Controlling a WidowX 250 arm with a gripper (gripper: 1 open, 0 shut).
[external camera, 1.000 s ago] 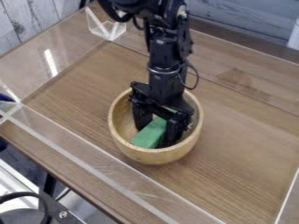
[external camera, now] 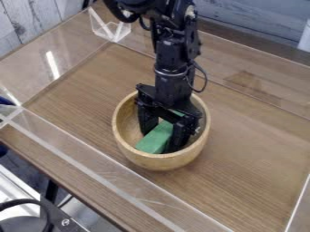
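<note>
The black robot arm (external camera: 172, 54) reaches down from the top centre to a tan round bowl (external camera: 155, 156) in the middle of the table. Its gripper (external camera: 168, 118) is low inside the bowl, over a green object (external camera: 154, 139) lying there. The dark fingers spread around the upper part of the green object. Whether they touch it is hard to make out.
Bare wooden table (external camera: 242, 172) surrounds the bowl, with free room left and right. A clear plastic item (external camera: 109, 27) lies at the back left. Dark cables and a black object show at the bottom left corner.
The arm and gripper have shifted slightly within the bowl. The bowl and green object look nearly unchanged.
</note>
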